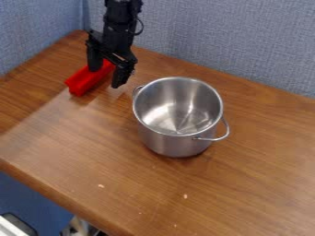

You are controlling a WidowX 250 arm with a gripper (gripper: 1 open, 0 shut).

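Observation:
A red elongated block (pixel 85 80) lies on the wooden table toward the back left. My black gripper (pixel 107 65) is low over the block's far end, open, its fingers spread to either side and partly covering the block. Whether a finger touches it, I cannot tell. A steel pot (pixel 179 118) with two handles stands at the centre right, apart from the block.
The wooden table (pixel 99 175) is clear in front and on the right. Padded grey-blue walls (pixel 234 46) bound it at the back and left. Its front left edge drops to a blue surface.

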